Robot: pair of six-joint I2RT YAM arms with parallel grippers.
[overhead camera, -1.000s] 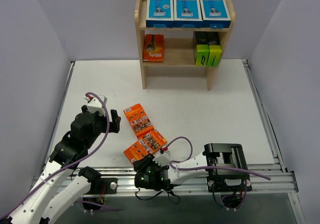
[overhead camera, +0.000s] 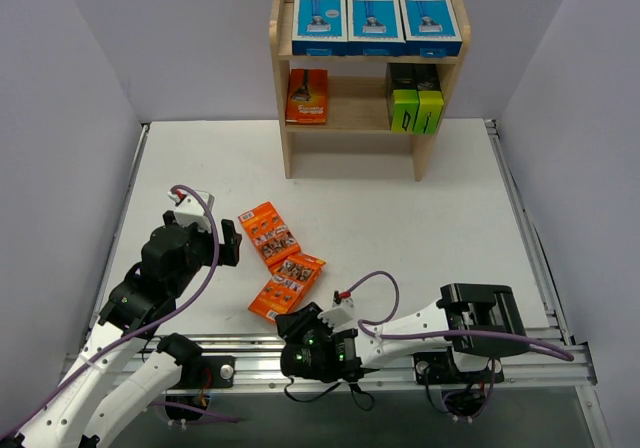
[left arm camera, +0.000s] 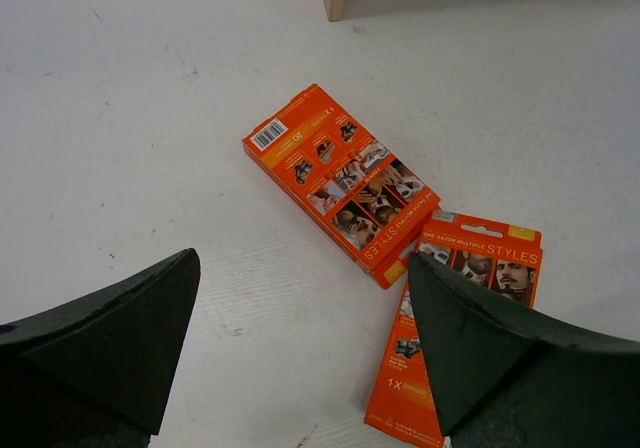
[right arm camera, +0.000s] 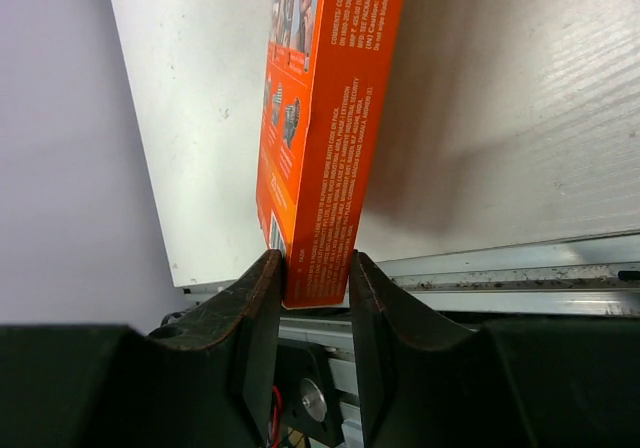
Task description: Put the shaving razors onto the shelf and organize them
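Two orange razor boxes lie end to end on the white table. The nearer box [overhead camera: 287, 286] has its right edge between the fingers of my right gripper, which is shut on it near the table's front edge. In the right wrist view its narrow printed side faces up toward the camera. The farther box [overhead camera: 269, 233] lies flat, its near end touching the nearer one. My left gripper stands open over bare table to the left of both boxes, nothing between its fingers. A wooden shelf [overhead camera: 355, 118] stands at the back.
On the shelf's top level sit three blue-and-white boxes [overhead camera: 374, 20]. Its lower level holds an orange box [overhead camera: 307, 96] at left and green-black boxes [overhead camera: 415, 98] at right, with a gap between. The table's right side is clear; a metal rail [overhead camera: 240, 353] runs along the front.
My right gripper has shifted slightly right and the nearer box has turned steeper with it. The farther box has been nudged a little left and away. The left arm has not moved.
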